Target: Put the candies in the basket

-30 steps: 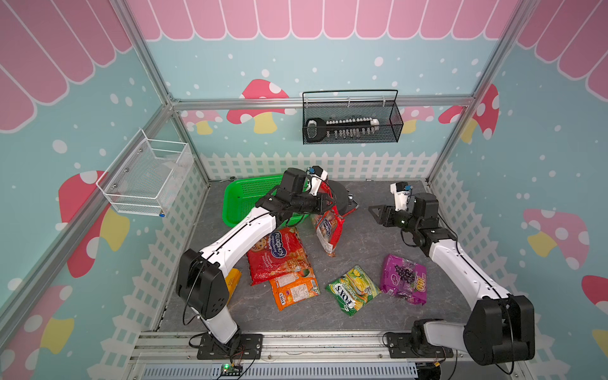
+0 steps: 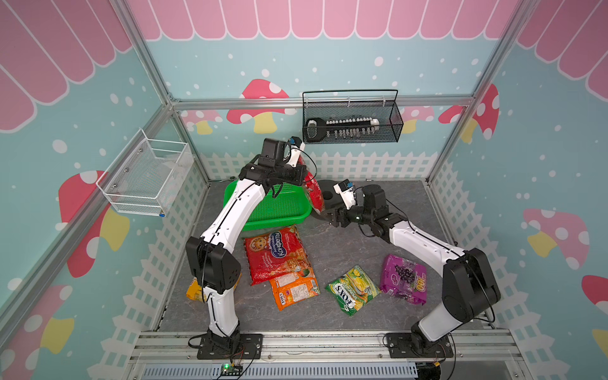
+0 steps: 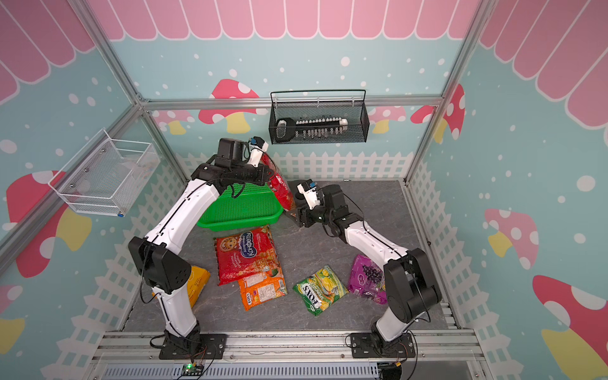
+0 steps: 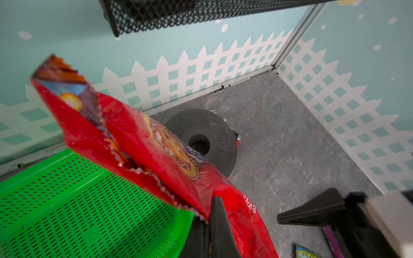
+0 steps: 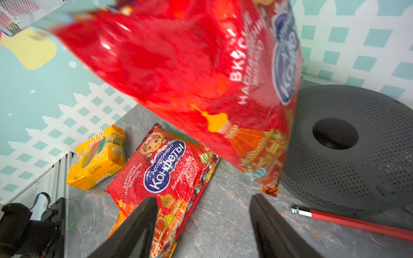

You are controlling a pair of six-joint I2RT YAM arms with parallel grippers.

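My left gripper (image 2: pixel 301 175) is shut on the edge of a red candy bag (image 4: pixel 180 161), which hangs at the right end of the green basket (image 4: pixel 92 210). In the right wrist view the hanging bag (image 5: pixel 215 81) fills the upper part, beyond the fingers of my right gripper. Those fingers stand apart with nothing between them. A second red bag (image 2: pixel 276 254) lies on the table, partly over an orange bag (image 2: pixel 296 290). Nearer the front right are a green-yellow Fox's bag (image 2: pixel 352 289) and a purple bag (image 2: pixel 404 278). A yellow bag (image 5: pixel 96 157) lies at left.
Behind the hanging bag sits a round grey perforated object (image 5: pixel 357 146), with a red pen-like stick (image 5: pixel 357 222) beside it. A black mesh basket (image 2: pixel 353 120) and a white wire basket (image 2: pixel 148 177) hang on the walls. Table space at the back right is free.
My left gripper has risen and moved back and left, lifting the red bag towards the green basket. The right arm has come left, close to the bag.
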